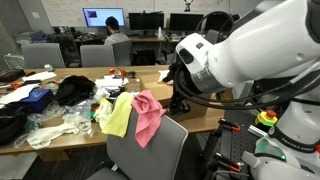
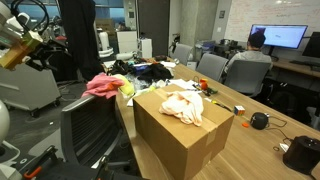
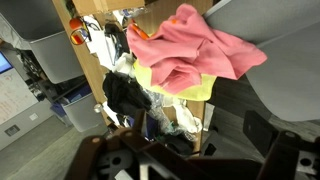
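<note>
A pink cloth (image 1: 148,118) hangs over the backrest of a grey chair (image 1: 150,155), with a yellow cloth (image 1: 118,115) draped to its left. In the wrist view the pink cloth (image 3: 195,50) lies across the yellow cloth (image 3: 198,88) near the top. My gripper is open, its dark fingers apart at the bottom of that view and nothing held between them. Exterior view 1 has the gripper (image 1: 179,98) right of the pink cloth, apart from it in the picture. At upper left of exterior view 2, the gripper (image 2: 45,55) is above the chair's level.
A cardboard box (image 2: 180,130) on the table carries a pale cloth (image 2: 184,105). Dark and white clothes (image 1: 75,92) clutter the table behind the chair. A person (image 1: 115,32) sits farther back. Open floor (image 1: 75,165) lies left of the chair.
</note>
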